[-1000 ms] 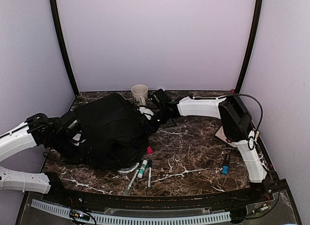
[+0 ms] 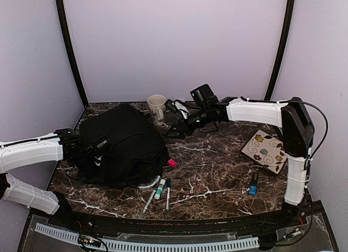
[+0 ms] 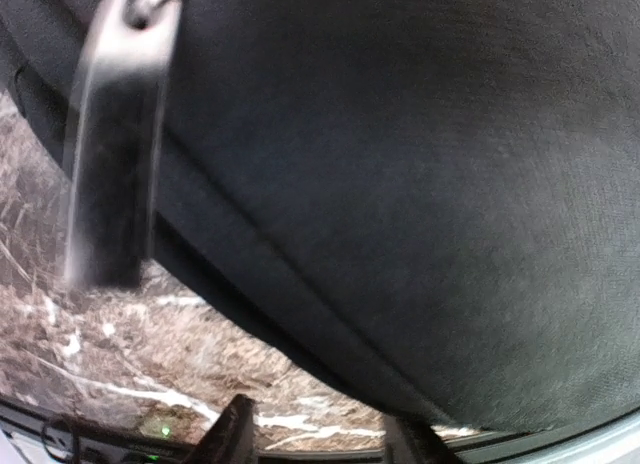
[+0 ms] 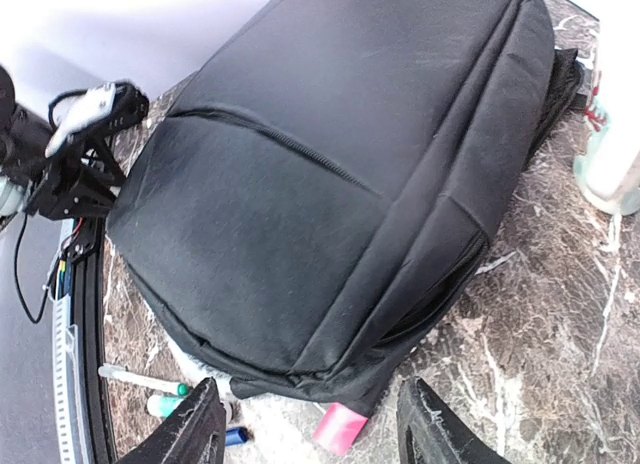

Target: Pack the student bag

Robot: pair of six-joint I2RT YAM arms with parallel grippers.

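The black backpack (image 2: 122,138) (image 4: 330,184) lies on the left half of the marble table. In the left wrist view its fabric and a dangling zipper pull (image 3: 115,154) fill the frame. My left gripper (image 2: 92,154) is open at the bag's left end. My right gripper (image 2: 179,124) is open above and right of the bag, nothing between its fingers. A pink item (image 2: 172,163) (image 4: 340,428) lies at the bag's lower right edge. Pens (image 2: 168,195) and a green-white tube (image 2: 160,189) lie in front of it.
A white cup (image 2: 156,105) stands at the back beside the bag. A floral-patterned square item (image 2: 263,150) lies at the right, with a dark blue-capped item (image 2: 253,184) nearer the front. The middle-right of the table is clear.
My right gripper has risen away from the backpack, with its arm moving rightward. The left gripper has shifted slightly. The bag's right part has settled a little.
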